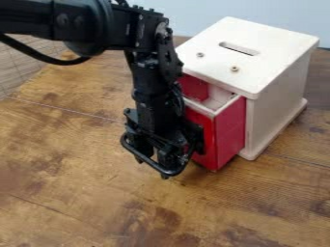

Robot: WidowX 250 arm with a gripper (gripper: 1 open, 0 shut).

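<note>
My black gripper (pixel 157 154) hangs low over the wooden floor, directly in front and left of a red drawer front (pixel 222 135) on a white wooden box (pixel 264 77). The drawer is pulled partly out, showing a pale rim and red interior behind the arm. The arm hides part of the drawer front, and whether the fingers are open or shut is unclear.
The box has a slot and two bolts on its top. The wooden floor (pixel 65 183) is clear to the left and front. A white wall stands behind, and a cable loops from the arm at upper left.
</note>
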